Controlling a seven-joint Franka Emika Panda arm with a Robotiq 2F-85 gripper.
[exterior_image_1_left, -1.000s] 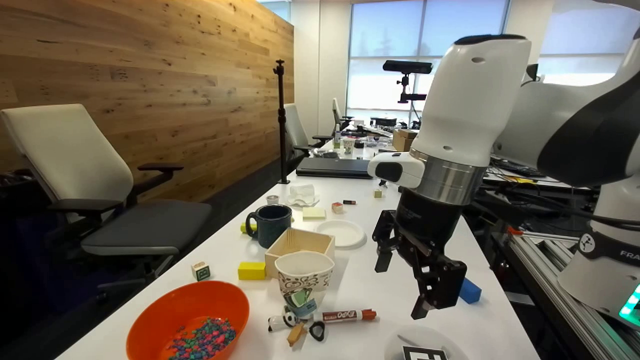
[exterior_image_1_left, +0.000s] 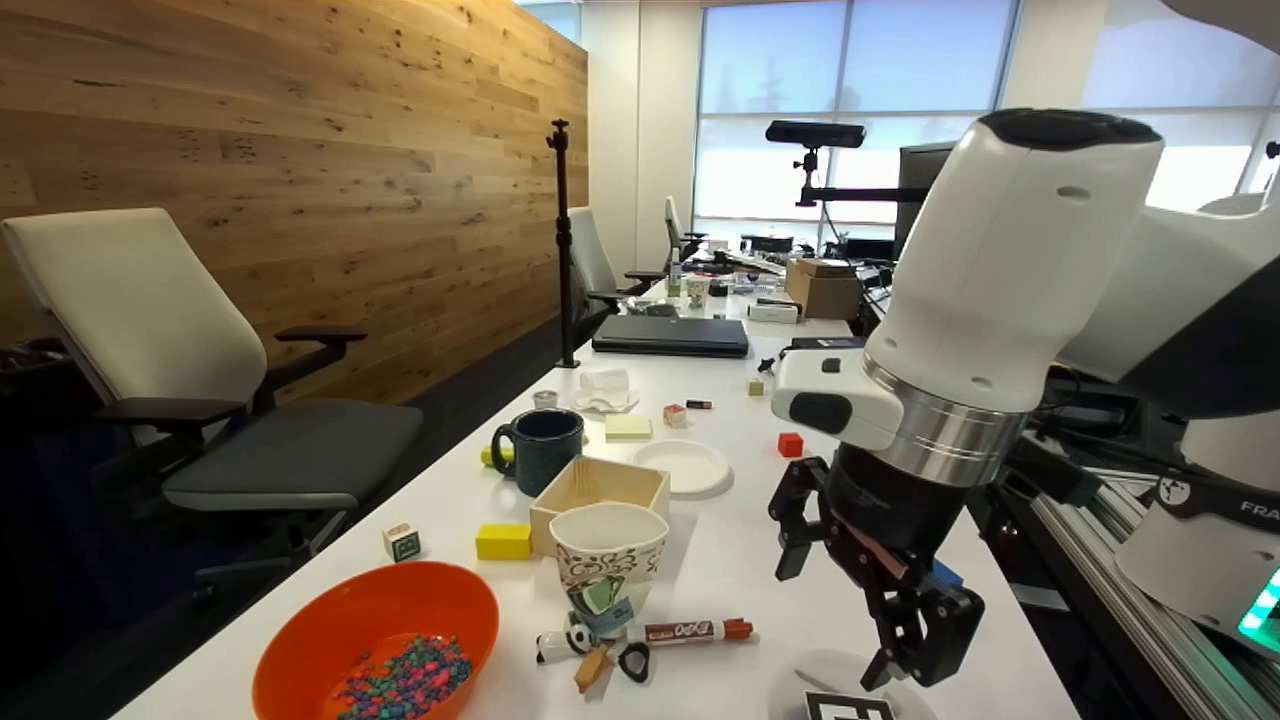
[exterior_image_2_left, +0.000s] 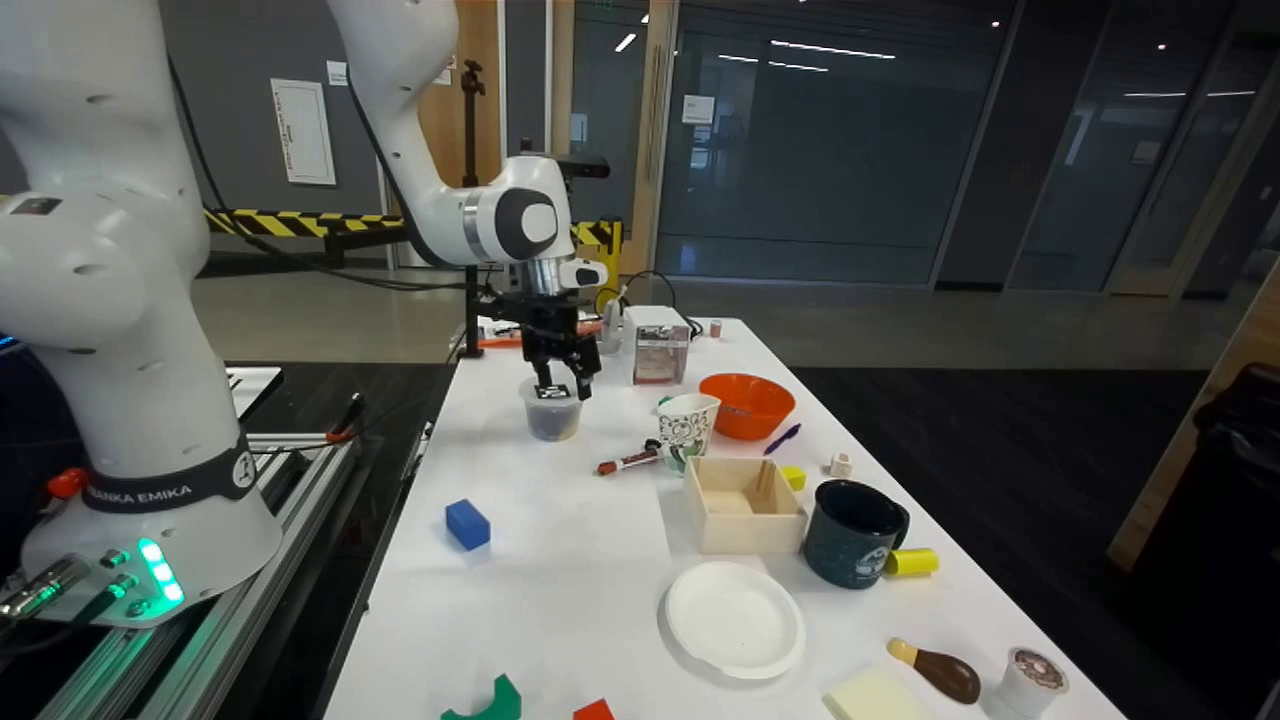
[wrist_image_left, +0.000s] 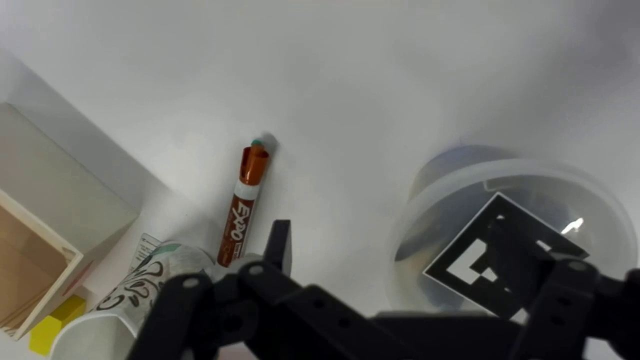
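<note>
My gripper stands open, with nothing held between its fingers. In the wrist view, one finger (wrist_image_left: 279, 243) is above the table beside an Expo marker (wrist_image_left: 241, 207), and the other is over a translucent round tub (wrist_image_left: 400, 240). A black-and-white square tag (wrist_image_left: 471, 261) shows at the tub, partly hidden by that finger. In exterior view 2, the gripper (exterior_image_2_left: 565, 386) is right over the tub (exterior_image_2_left: 553, 420); whether a finger touches it, I cannot tell. The patterned paper cup (exterior_image_1_left: 612, 552) stands beside the marker (exterior_image_1_left: 696, 631).
An open wooden box (exterior_image_2_left: 750, 532), dark mug (exterior_image_2_left: 849, 534), white plate (exterior_image_2_left: 734, 620) and orange bowl (exterior_image_2_left: 750, 408) stand on the table. A blue block (exterior_image_2_left: 468, 524) lies near its robot-side edge. Clear table surrounds the block.
My arm has moved down and to the right in exterior view 1, bringing the gripper closer to the tub. The gripper now largely covers the blue block there. The table objects have stayed put.
</note>
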